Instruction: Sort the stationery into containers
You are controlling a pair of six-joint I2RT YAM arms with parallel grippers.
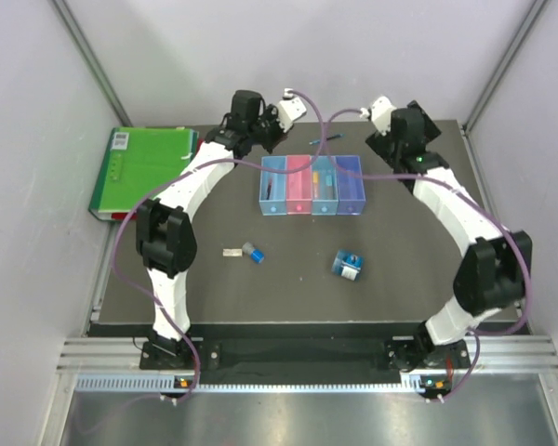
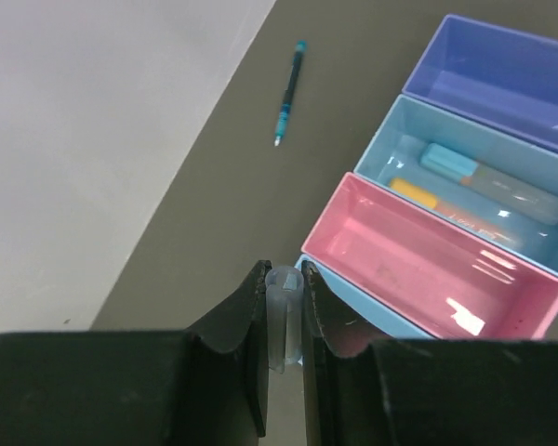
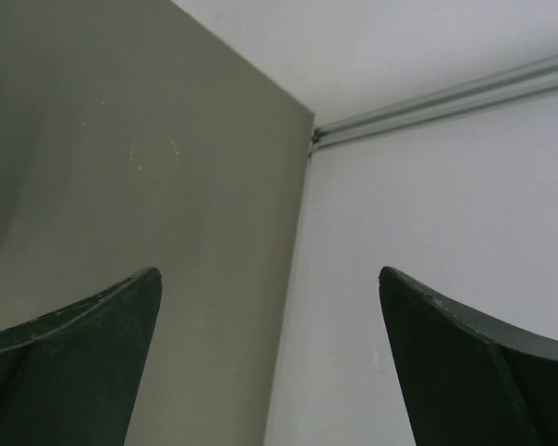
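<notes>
In the left wrist view my left gripper is shut on a small translucent grey-white piece (image 2: 277, 321), held upright between its fingertips. The top view has this gripper (image 1: 274, 139) just behind the box's left end. The divided box (image 1: 298, 207) has light blue, pink, light blue and purple compartments. A blue-capped clear tube (image 2: 516, 190) and an orange item (image 2: 414, 193) lie in the second light blue one; the pink one is empty. Behind the box lies a black-and-teal pen (image 2: 291, 93). My right gripper is open and empty, off to the back right.
Green and red folders (image 1: 144, 172) are stacked at the left. Nearer the front are a small pale block (image 1: 232, 252), a blue-and-grey item (image 1: 252, 252) and a blue-and-white item (image 1: 348, 265). Free table lies right of the box.
</notes>
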